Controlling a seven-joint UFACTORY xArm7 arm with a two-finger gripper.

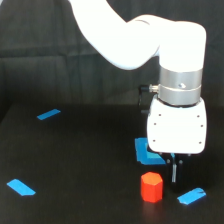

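Note:
A red hexagonal block (pixel 151 187) stands on the dark table toward the front right. My gripper (pixel 174 180) points down just to its right and a little farther back, apart from it in the image. The slim dark fingers are hard to make out against the dark table, so I cannot tell how far apart they are. Nothing shows clearly between them. Behind the gripper lies a blue piece (pixel 146 151), partly covered by the white hand.
Another blue piece (pixel 191 196) lies close by on the front right. On the left are two more flat blue pieces, one near the front (pixel 20 187) and one farther back (pixel 49 114). The table's middle left is clear. A dark curtain hangs behind.

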